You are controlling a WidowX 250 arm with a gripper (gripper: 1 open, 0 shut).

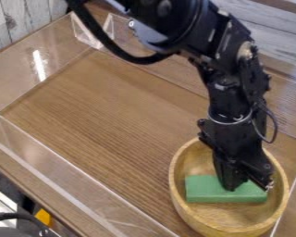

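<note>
A wooden bowl (200,218) sits at the lower right of the table, holding a green rectangular block (215,189). The black gripper (235,178) reaches down into the bowl from above, its tips low over or at the upper side of the block. The fingers look close together; whether anything is between them is hidden by the gripper's own body.
The wooden table (101,111) is bare to the left and behind the bowl. Clear plastic edging runs along the left and front, with white planks at the back. A black cable lies at the lower left corner.
</note>
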